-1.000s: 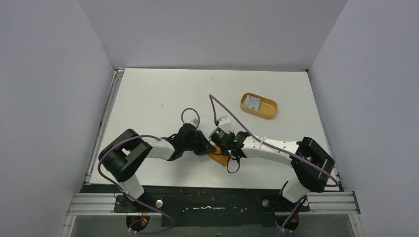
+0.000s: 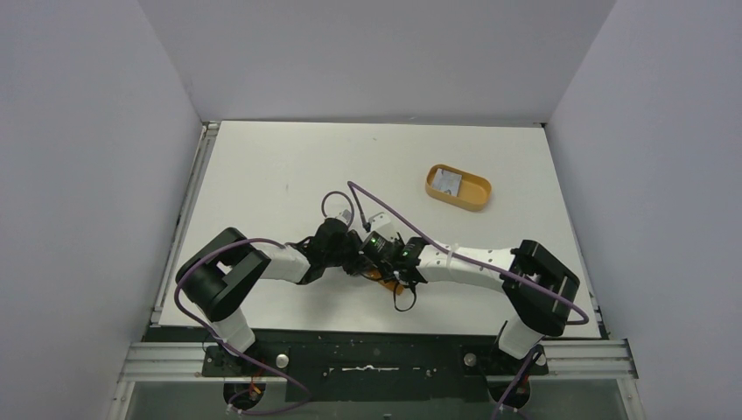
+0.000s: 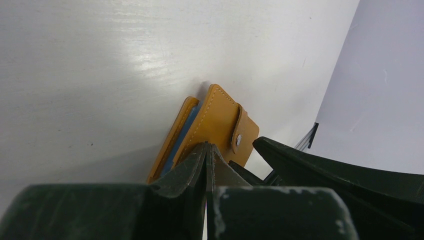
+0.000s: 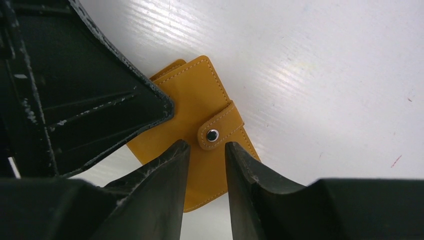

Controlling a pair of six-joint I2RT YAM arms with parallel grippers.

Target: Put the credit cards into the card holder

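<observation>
A tan leather card holder (image 3: 216, 120) with a snap strap (image 4: 220, 125) lies on the white table, mostly hidden under both arms in the top view. In the left wrist view a blue layer shows between its leather halves. My left gripper is shut, its tips at the holder's near edge; no card shows between them. My right gripper is open over the holder, its fingertips either side of the strap's snap. My left gripper's dark body reaches over the holder's left part in the right wrist view.
An orange tray (image 2: 472, 191) with a pale card or cards (image 2: 446, 182) inside sits at the back right. The table's back left is clear. The two arms are very close together at the front middle, with cables looping over them.
My right arm has shifted left, closer to the left gripper over the card holder. The left arm looks unmoved in the top view.
</observation>
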